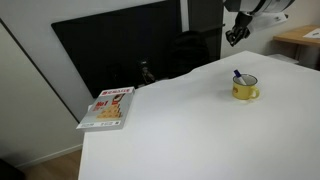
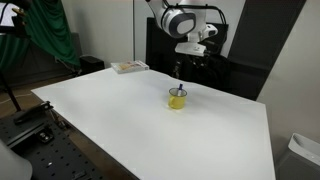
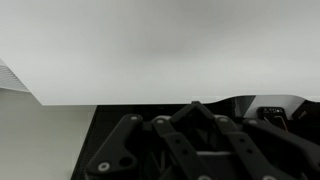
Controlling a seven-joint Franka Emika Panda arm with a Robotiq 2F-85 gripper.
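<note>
A yellow mug (image 1: 244, 91) stands upright on the white table, and a slim blue-ended item (image 1: 238, 74) sticks up out of it. Exterior view 2 shows the same mug (image 2: 177, 101) with the blue end (image 2: 181, 87) above its rim. My gripper (image 1: 236, 38) is raised well above the table, apart from the mug and behind it. In the wrist view the dark fingers (image 3: 180, 128) are close together, so the gripper looks shut. Whatever may be between them cannot be made out.
A boxed item with a red and white cover (image 1: 107, 108) lies at the table's far-left corner. Between it and the mug the white tabletop (image 1: 175, 120) is clear. A dark screen (image 1: 95, 45) stands behind the table.
</note>
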